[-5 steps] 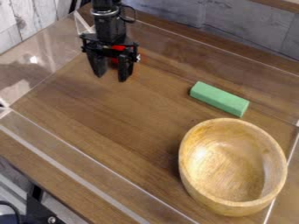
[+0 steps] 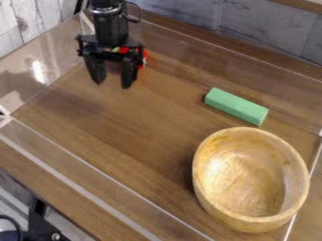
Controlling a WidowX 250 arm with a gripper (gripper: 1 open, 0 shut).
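Note:
My black gripper [image 2: 111,71] hangs low over the wooden table at the upper left, its two fingers spread apart. Just behind it and partly hidden by it is a red object [image 2: 139,60]. Whether anything sits between the fingers is hard to make out.
A green block [image 2: 236,106] lies on the right half of the table. A large wooden bowl [image 2: 249,202] stands at the front right. Tiled walls border the back, and the table's middle and left front are clear.
Over the last second the gripper has shifted slightly at the upper left, near the red object. The block and bowl have not moved.

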